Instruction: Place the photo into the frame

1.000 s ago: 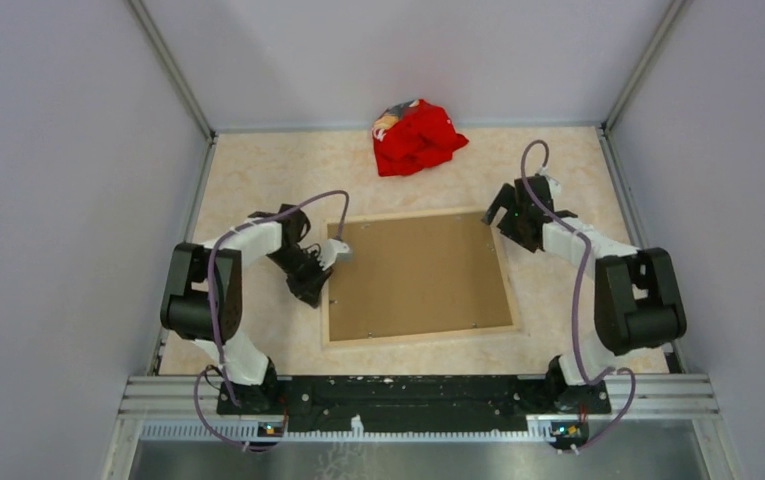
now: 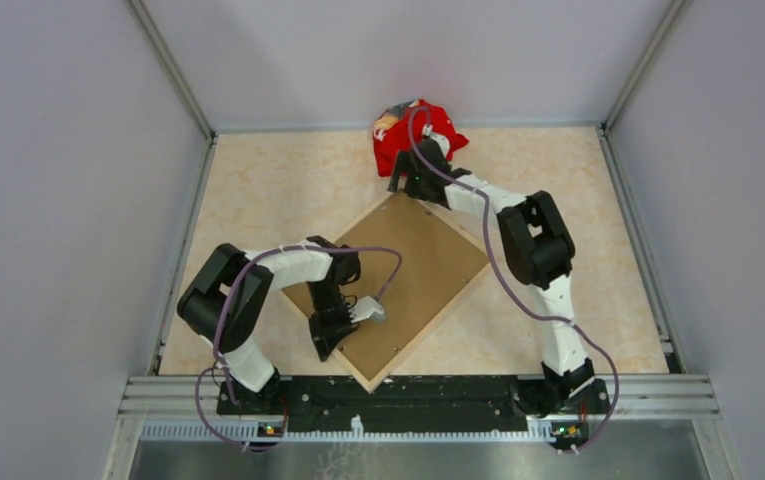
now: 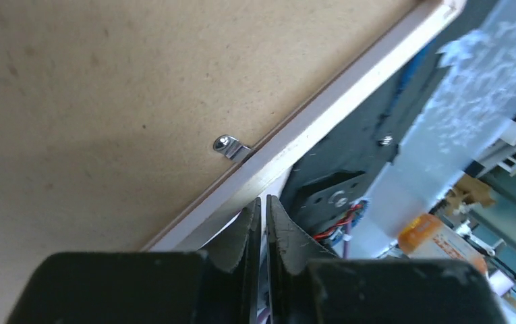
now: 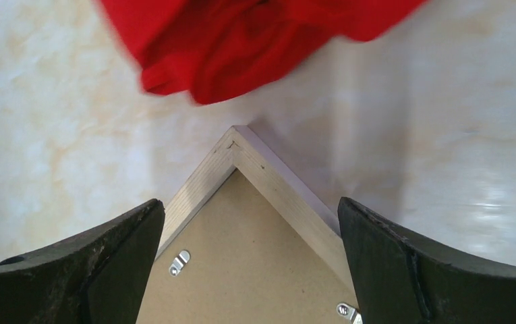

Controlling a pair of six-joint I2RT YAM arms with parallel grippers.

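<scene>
A wooden picture frame [image 2: 442, 312] lies turned diagonally on the table, its brown backing board [image 2: 408, 262] and small metal clips [image 3: 224, 144] showing. Its lowest corner reaches past the front table edge. No photo can be seen. My left gripper is beside the frame's lower-left side, its fingers only a narrow gap apart with nothing clearly held between them. At the far corner, my right gripper stands wide open, fingers [image 4: 393, 270] to either side of that corner and holding nothing.
A crumpled red cloth [image 2: 390, 150] lies just beyond the far corner, near the right gripper. Bare tabletop [image 2: 258, 180] is free at the back left and along the right. A dark strip [image 2: 428, 400] runs along the front.
The frame has turned from nearly square to diagonal. My right gripper went left and away toward the red cloth with its corner; the left gripper came nearer the front and slightly right.
</scene>
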